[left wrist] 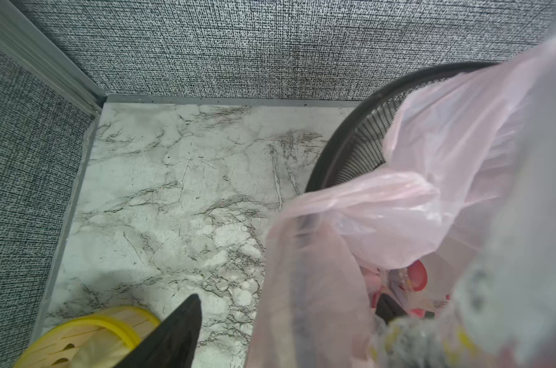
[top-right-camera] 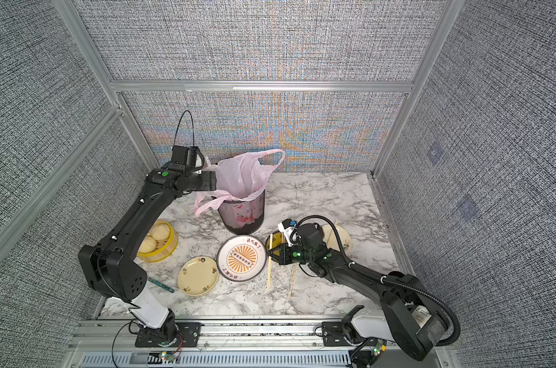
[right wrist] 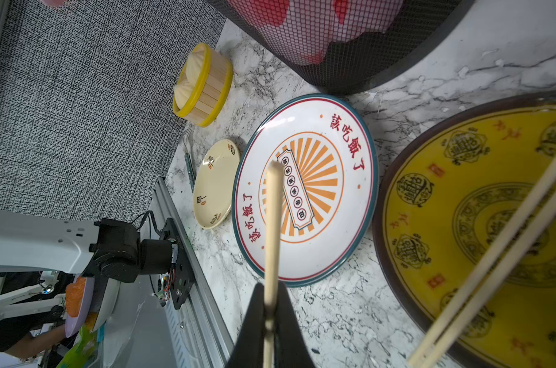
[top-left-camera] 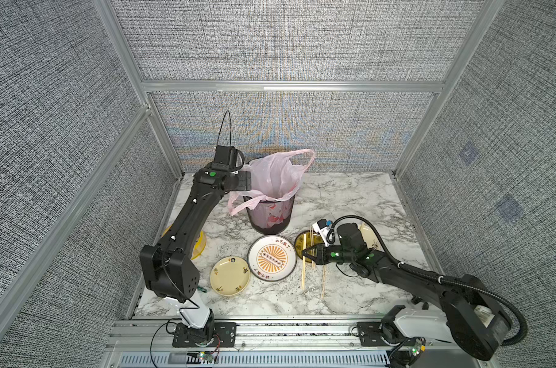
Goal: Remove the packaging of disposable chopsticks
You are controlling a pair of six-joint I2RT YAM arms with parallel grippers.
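Observation:
A pale wooden chopstick (right wrist: 273, 233) stands out from my right gripper, which is shut on it beside the yellow-brown dish. The top left view shows that chopstick (top-left-camera: 303, 273) running lengthwise past the right fingertips. Two bare chopsticks (right wrist: 499, 263) lie across the dish. My left gripper (top-left-camera: 248, 180) is open over the left rim of the bagged bin. In the left wrist view, blurred whitish film with yellow marks (left wrist: 425, 343), seemingly a wrapper, covers part of the right finger; whether it clings there I cannot tell.
A pink bag (top-left-camera: 272, 178) lines the black mesh bin (top-left-camera: 272, 228). A white patterned plate (top-left-camera: 272, 258), a cream plate (top-left-camera: 230, 276) and a yellow-brown dish (right wrist: 407, 184) stand in front. A yellow-rimmed steamer (top-right-camera: 167, 248) sits at the left. The back right tabletop is clear.

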